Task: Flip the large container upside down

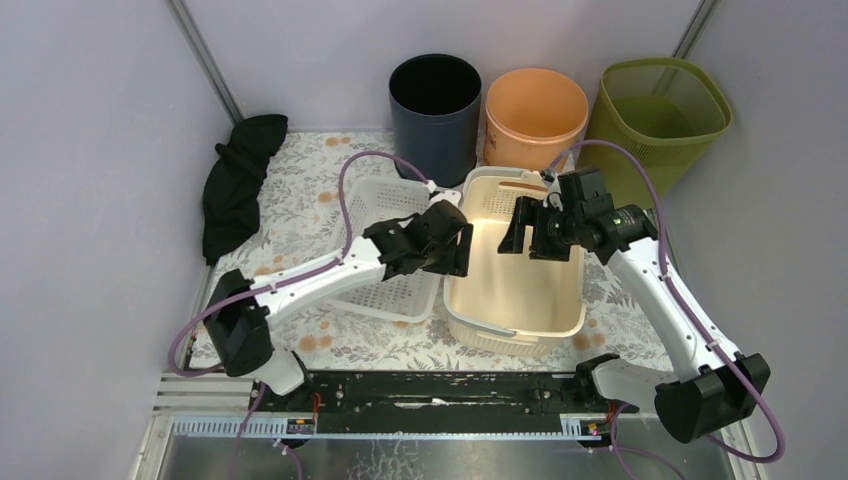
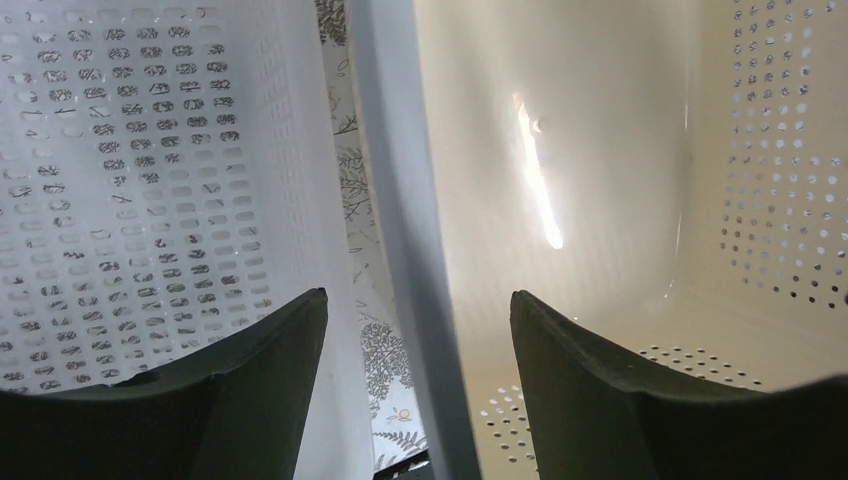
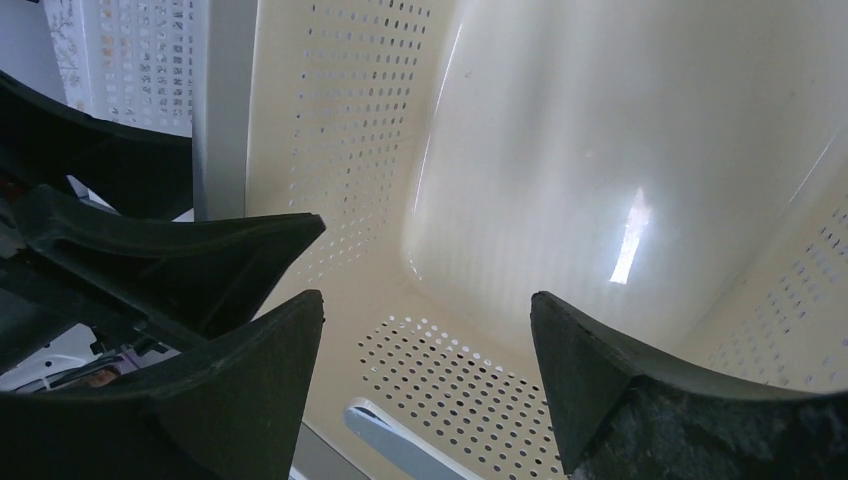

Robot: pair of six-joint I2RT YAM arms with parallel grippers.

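Note:
The large cream container (image 1: 512, 295), upright with its mouth upward, fills the right-centre of the table in the top view. My left gripper stands open across its grey left rim (image 2: 405, 200), one finger on the outer side and one over the inside. The right wrist view catches the left gripper's dark fingers (image 3: 170, 245) at that same rim. Above the container's interior, my right gripper (image 1: 528, 254) is open, and the cream floor and perforated walls show beyond its fingers. Neither gripper holds anything.
A white perforated basket (image 1: 385, 296) lies close along the container's left side. Behind stand a dark bin (image 1: 436, 130), an orange bucket (image 1: 535, 120) and a green basket (image 1: 655, 125). Black cloth (image 1: 240, 185) lies at the back left. Open table remains at the left.

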